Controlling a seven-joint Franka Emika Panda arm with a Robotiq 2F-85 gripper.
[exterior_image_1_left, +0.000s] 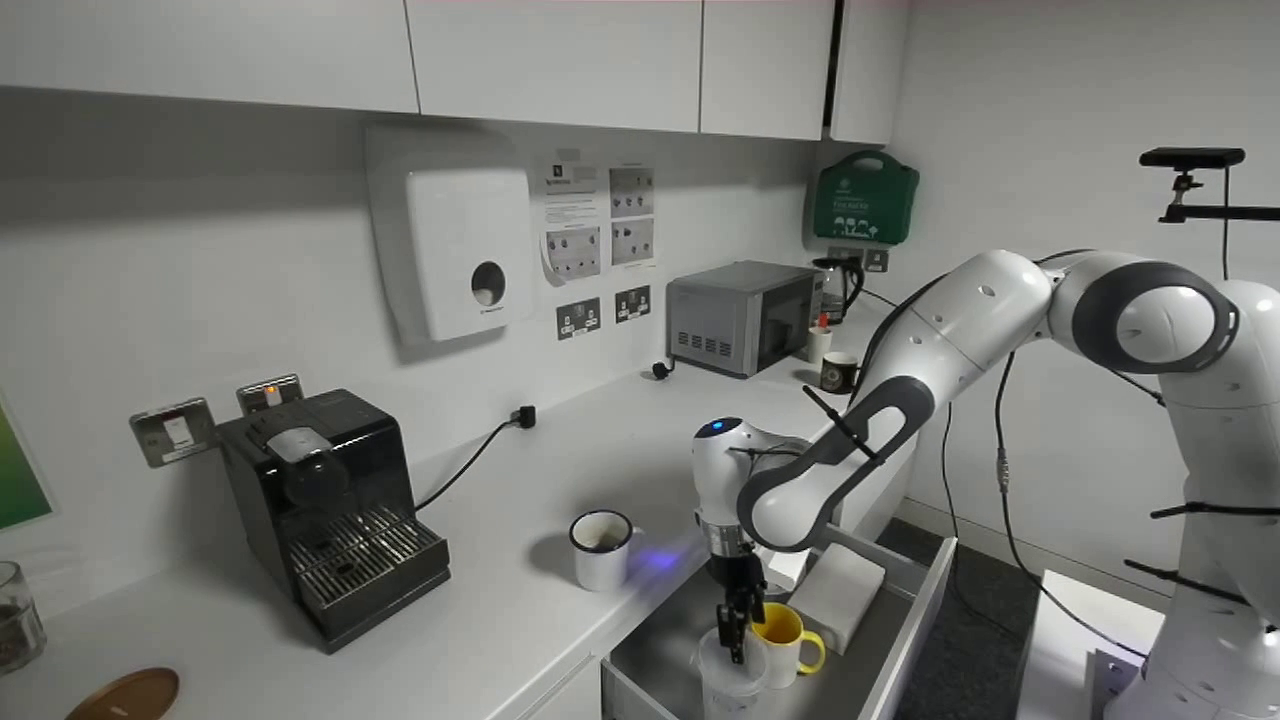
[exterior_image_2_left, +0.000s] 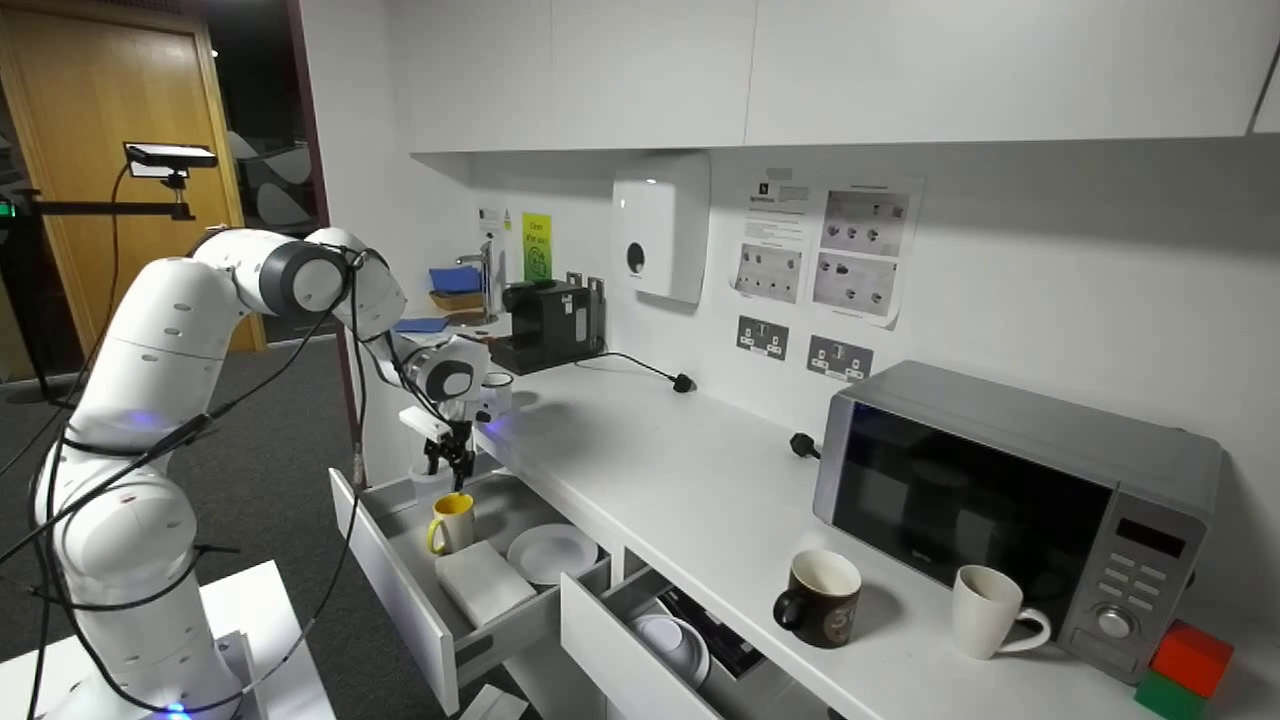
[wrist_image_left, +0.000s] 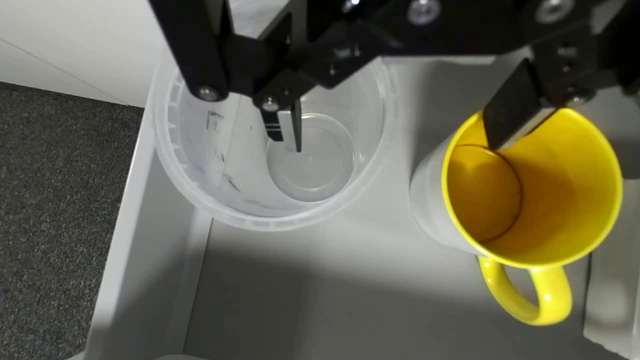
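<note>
In the wrist view my gripper is open, its fingers wide apart. One finger reaches over the mouth of the clear plastic tub. The other finger overlaps the rim of the yellow-lined mug, whose handle points toward the bottom of that view. Nothing is held. Both vessels stand upright side by side in the open drawer; exterior view 1 has the gripper low over them. How deep each fingertip sits is hard to tell.
A white box and a plate share the drawer. A white mug stands on the counter near its edge. Beside this drawer a second one is open with dishes inside. Bare drawer floor lies in front of the vessels.
</note>
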